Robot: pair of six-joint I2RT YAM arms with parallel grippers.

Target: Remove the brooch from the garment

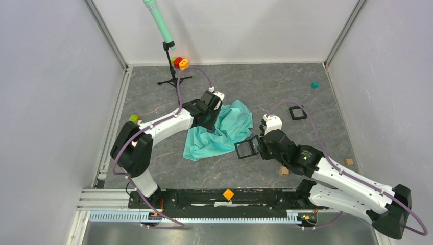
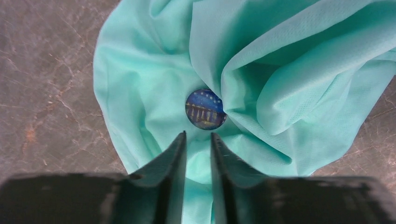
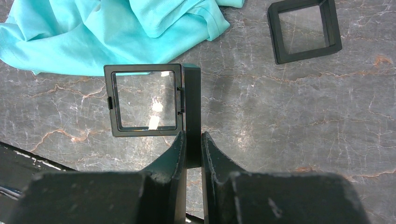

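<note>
The turquoise garment (image 1: 207, 145) lies rumpled mid-table. A round blue brooch (image 2: 204, 108) sits on it beside a fold in the left wrist view. My left gripper is above the garment just in front of the brooch, fingers part open with nothing visible between them. My right gripper is shut on the black side piece of a clear-windowed frame (image 3: 143, 131), which is near the garment's edge.
A second black frame (image 1: 297, 116) lies right of the garment, with a teal cube (image 1: 314, 84) behind it. Wooden blocks (image 1: 284, 171) lie at the right front, toys (image 1: 134, 119) at left. A tripod (image 1: 171, 71) stands behind the garment.
</note>
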